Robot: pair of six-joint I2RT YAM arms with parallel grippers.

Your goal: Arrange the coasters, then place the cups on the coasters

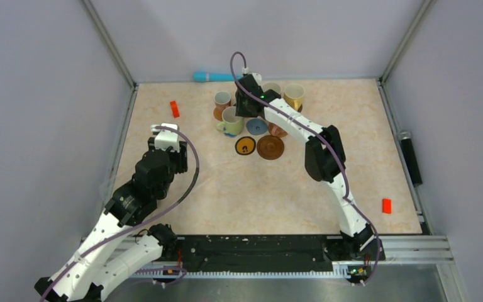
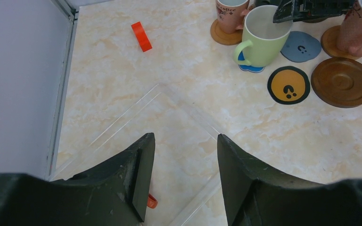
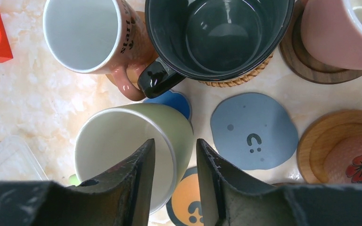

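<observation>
A light green cup [image 2: 264, 47] stands on a dark blue coaster [image 2: 251, 68], its handle toward the lower left. Over this cup's right side is my right gripper, open; in the right wrist view the cup's wall appears between its fingers, one over the inside and one beyond the rim, with no grip on it. Three bare coasters lie close by: a blue-grey one [image 1: 257, 126], a yellow one with a black edge [image 1: 245, 146] and a brown wooden one [image 1: 270, 147]. My left gripper is open and empty above the table's left side.
Around the green cup stand a small pink-brown cup [image 3: 82, 33], a dark green cup [image 3: 224, 37], pink cups [image 3: 339, 33] and a yellow-cream cup [image 1: 294, 94], tightly spaced. A blue bottle-like object [image 1: 217, 77] lies along the back. The front middle of the table is free.
</observation>
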